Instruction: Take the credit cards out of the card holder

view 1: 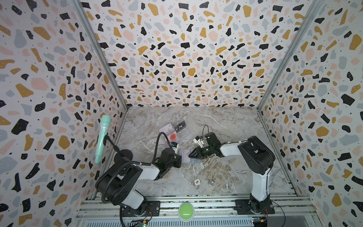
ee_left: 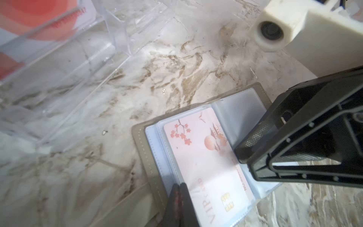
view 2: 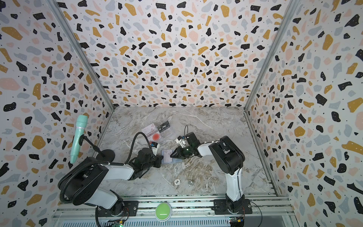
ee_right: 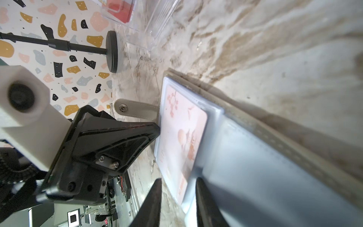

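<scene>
The card holder (ee_left: 157, 162) lies spread flat on the marble table, showing clear bluish sleeves. A pink VIP card (ee_left: 204, 151) with blossom print sits inside one sleeve. At the sleeve's left side, my left gripper is shut with its tips together; whether a thin edge is pinched there cannot be made out. My right gripper is open part way, a gap showing between its fingertips, low over the card's edge beside the neighbouring empty-looking sleeve (ee_right: 257, 177). The holder's strap (ee_right: 136, 108) sticks out past the left fingertips.
Behind the holder stands a clear plastic box (ee_left: 117, 41); cards with pink and red print (view 1: 172, 136) and a dark card (view 1: 180, 126) are at it. A mint-green microphone stands at left. Two small round items, one a white disc (view 1: 197, 182), lie in front.
</scene>
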